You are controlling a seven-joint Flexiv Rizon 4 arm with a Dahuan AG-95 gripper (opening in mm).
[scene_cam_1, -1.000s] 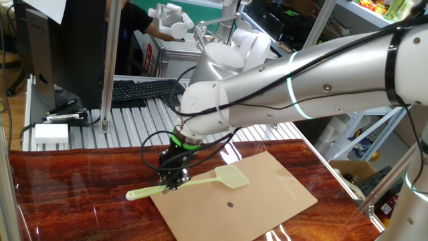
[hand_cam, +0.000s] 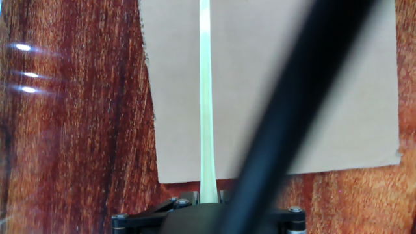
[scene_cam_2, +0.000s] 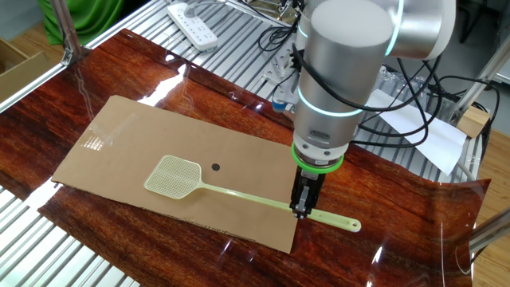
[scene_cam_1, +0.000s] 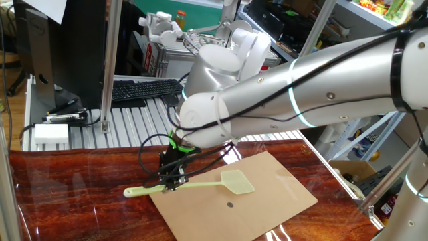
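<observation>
A pale green fly swatter lies across the tan cardboard sheet, its handle end reaching past the cardboard's edge over the dark wood-patterned surface. My gripper is shut on the handle near that edge, pointing down from above. In the wrist view the pale shaft runs straight up from between the two fingertips, with one dark finger close on its left. A black cable covers part of that view. Whether the swatter head touches the cardboard I cannot tell.
A small dark spot marks the cardboard. Behind the brown surface stand a keyboard, a white box and a power strip. Open room remains on the brown surface to the left.
The swatter has shifted slightly along with my gripper: its head is a little lower and farther right in exterior view 1, its handle end slightly higher.
</observation>
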